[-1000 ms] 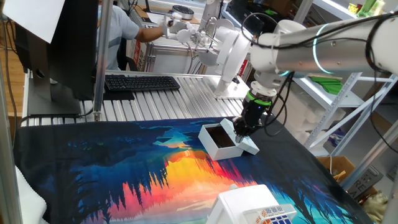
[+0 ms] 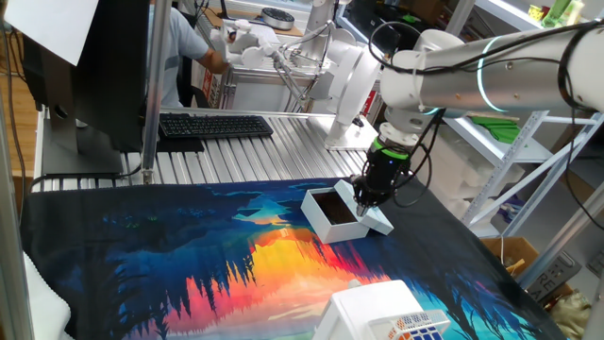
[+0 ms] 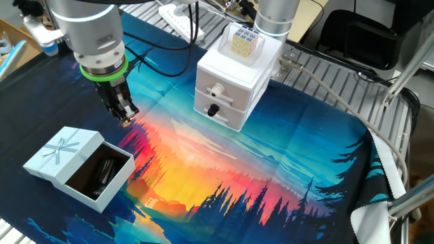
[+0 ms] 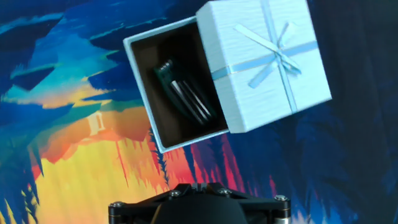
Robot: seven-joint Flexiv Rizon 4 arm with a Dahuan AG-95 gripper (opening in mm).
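Observation:
A pale blue gift box (image 3: 114, 184) sits on the printed cloth, partly uncovered. Its lid (image 4: 264, 68), tied with a ribbon bow, lies askew across one side of the box. Inside the dark interior, a dark object with shiny strips (image 4: 186, 96) rests on the bottom; the lid may hide more. My gripper (image 3: 127, 123) hangs above the cloth, apart from the box in exterior view 2. At the bottom of the wrist view its fingertips meet, shut with nothing visible between them.
A small white drawer unit (image 3: 230, 81) with a clear container of patterned pieces (image 3: 243, 44) on top stands on the cloth. A keyboard (image 2: 212, 126) and a monitor lie beyond the cloth's edge. The cloth's middle (image 3: 203, 163) is clear.
The person's arm in the background has shifted. My arm has hardly moved, and the box and lid stay where they were.

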